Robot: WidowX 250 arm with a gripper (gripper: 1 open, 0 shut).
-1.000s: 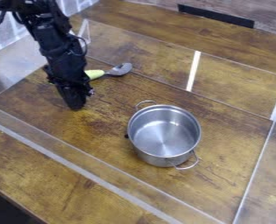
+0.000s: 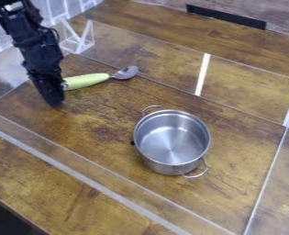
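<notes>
The black robot arm reaches in from the upper left, its gripper (image 2: 53, 92) low over the wood surface beside the pale green handle of a metal spoon. The metal spoon's bowl (image 2: 125, 72) lies at that handle's right end. The gripper is shut; I see nothing clearly between its fingers, which are dark and hard to make out. A steel pot (image 2: 172, 142) with two wire handles stands to the right of centre.
A clear low barrier runs round the work area on the wooden table (image 2: 61, 184). The middle and lower left inside it are bare. A white strip (image 2: 203, 73) lies toward the back right.
The gripper has moved left along the surface, away from the pot. The spoon and pot look unmoved.
</notes>
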